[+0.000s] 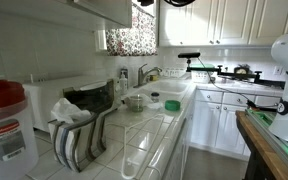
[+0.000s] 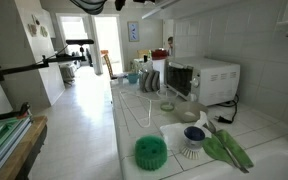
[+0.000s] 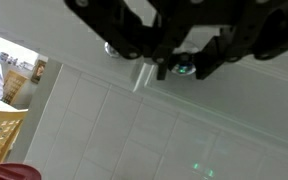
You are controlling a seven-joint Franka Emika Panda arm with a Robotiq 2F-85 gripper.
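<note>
In the wrist view my gripper is up at white cabinet doors, its dark fingers closed around a round silver knob [image 3: 184,68]. Part of that knob is hidden behind the fingers. A second silver knob [image 3: 111,49] sits close by on the neighbouring door. Exterior view 1 shows the white upper cabinet [image 1: 106,9] at the top edge, with only bits of the arm in frame beside it. The fingertips cannot be made out in either exterior view.
Below runs a white counter with a dish rack [image 1: 78,137], a red-lidded container [image 1: 8,130], a metal pot [image 1: 135,103] and a green round item [image 2: 150,152]. Green leaf-shaped utensils [image 2: 227,150] lie near the wall. Open floor [image 2: 89,125] lies beside the counter.
</note>
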